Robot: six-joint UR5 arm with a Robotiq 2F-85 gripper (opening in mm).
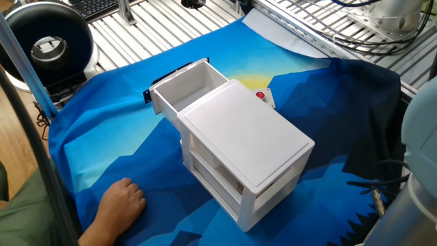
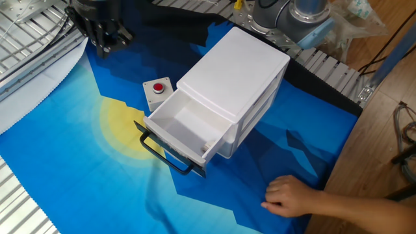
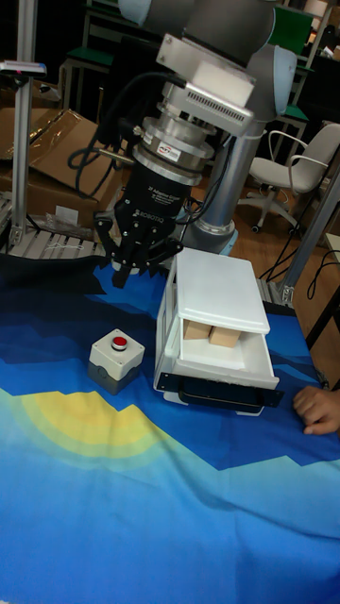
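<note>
The white drawer cabinet [image 1: 246,133] stands on the blue patterned cloth. Its top drawer [image 2: 195,127] is pulled out, with a black handle [image 2: 162,153] across the front. Light wooden blocks [image 3: 223,337] show inside the drawer, partly under the cabinet top, in exterior view 3. Beside the cabinet sits a grey box with a red button [image 3: 119,343]. My gripper [image 3: 123,276] hangs behind and above that box, apart from the cabinet; exterior view 2 has the gripper [image 2: 112,51] at the upper left. Its finger gap is unclear from these angles.
A person's hand [image 1: 121,205] rests on the cloth beside the cabinet. Open cloth [image 3: 121,524] lies in front of the drawer and button box. My arm's base [image 2: 305,10] stands behind the cabinet. Slatted metal [image 1: 130,34] borders the cloth.
</note>
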